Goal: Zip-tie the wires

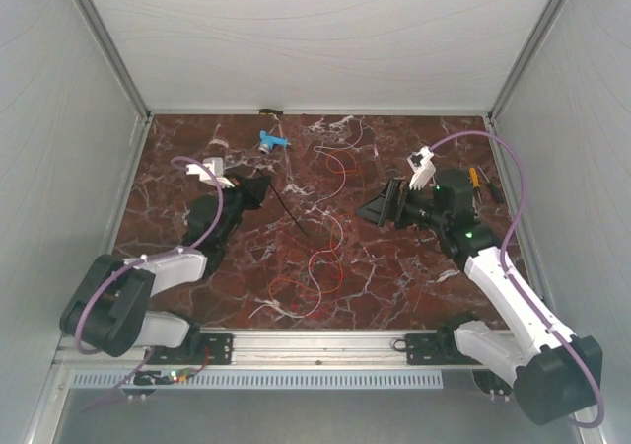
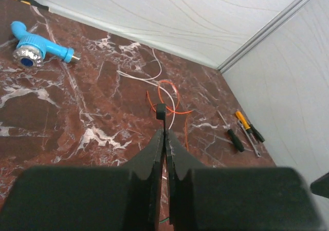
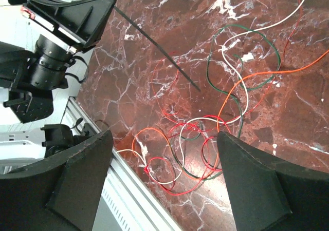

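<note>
A thin black zip tie (image 1: 288, 210) slants down over the table from my left gripper (image 1: 268, 180), which is shut on it near one end. In the left wrist view the zip tie's square head (image 2: 161, 111) sticks up past the closed fingertips. Right of the tie, my right gripper (image 1: 373, 209) is open and apart from it; its fingers (image 3: 67, 185) show wide apart with nothing held. The wires, among them a white wire (image 1: 341, 229), a red wire (image 3: 177, 193), an orange wire (image 3: 288, 70) and a green wire (image 3: 209, 61), lie loosely tangled on the table.
A blue tool (image 1: 271, 141) lies at the back. Screwdrivers and other hand tools, one with an orange handle (image 1: 474, 177), lie at the right edge. White walls (image 1: 315, 39) enclose the sides and back. Left of the wires, the front table is bare.
</note>
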